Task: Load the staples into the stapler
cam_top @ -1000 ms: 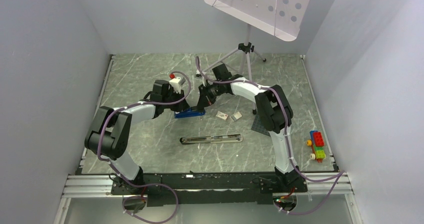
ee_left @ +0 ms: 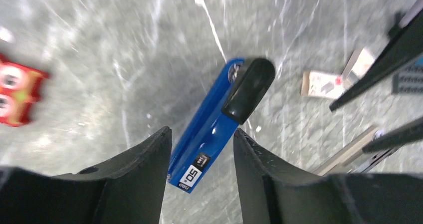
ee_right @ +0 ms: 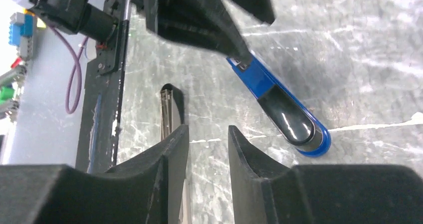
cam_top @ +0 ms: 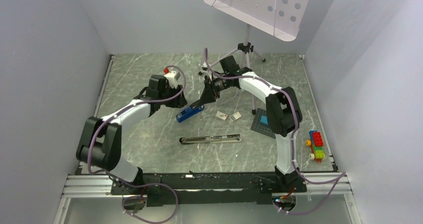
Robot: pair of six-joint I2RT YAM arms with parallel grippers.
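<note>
The blue stapler (cam_top: pixel 187 114) with a black top (ee_left: pixel 249 87) lies on the marble table between my grippers, its blue body (ee_right: pixel 263 82) angled diagonally. My left gripper is part open, above and left of the stapler, nothing between its fingers. My right gripper hangs over the stapler's black end from the right, also part open and empty. Two small pale boxes (cam_top: pixel 221 115), probably staples, lie right of the stapler.
A long metal tool (cam_top: pixel 211 139) lies in front. A dark mat (cam_top: pixel 262 125) is to the right, toy bricks (cam_top: pixel 317 144) at the far right, a red toy (ee_left: pixel 20 92) behind the left gripper. A tripod stand occupies the back.
Both arms have moved back from the stapler, the left leftward, the right upward and away. The stapler's angle has turned to a diagonal since a second ago.
</note>
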